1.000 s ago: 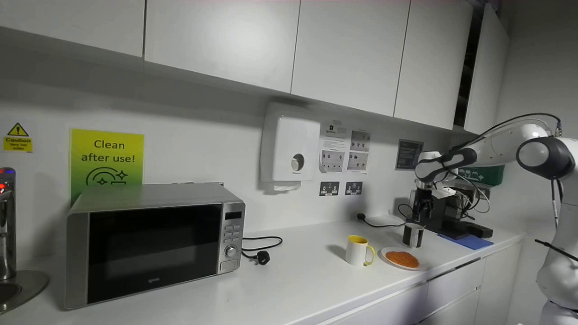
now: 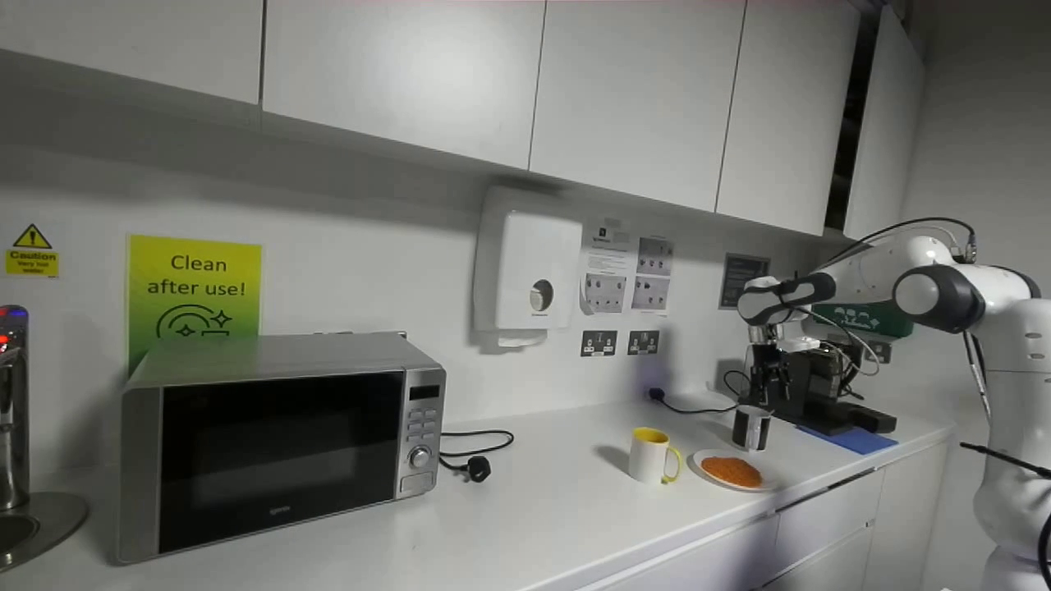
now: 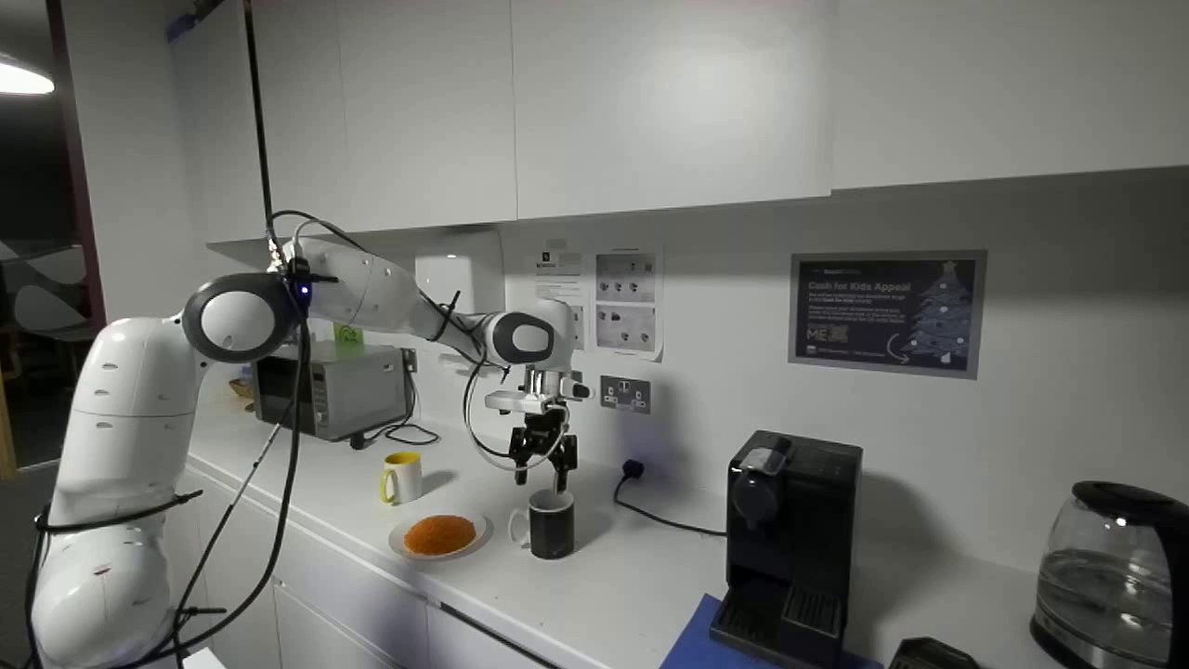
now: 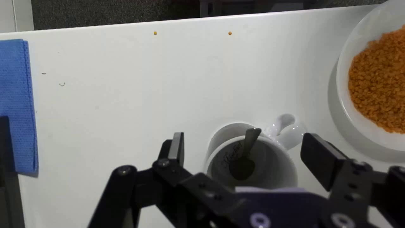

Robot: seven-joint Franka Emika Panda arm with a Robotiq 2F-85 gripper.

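Observation:
Directly over the dark mug (image 3: 552,526) hangs my gripper (image 3: 542,478), fingers down. In the wrist view the gripper is open, one finger on either side of the mug (image 4: 286,159), with nothing gripped. That mug is upright, white inside, its handle turned toward the plate, and a spoon (image 4: 249,141) leans within it. A plate (image 3: 481,542) heaped with orange grains (image 3: 439,534) sits beside it. Farther toward the microwave stands a white mug with a yellow inside and handle (image 2: 648,461).
A black coffee machine (image 3: 789,535) on a blue cloth (image 3: 693,641) stands to one side, with a glass kettle (image 3: 1104,557) beyond. The microwave (image 2: 286,443) occupies the counter's other end. Open counter (image 2: 552,492) lies between microwave and yellow-handled mug. A cable (image 3: 669,517) runs behind the dark mug.
In exterior view 1 my arm has swung left and the hand has shifted slightly left above the dark mug. The mugs and the plate have stayed put.

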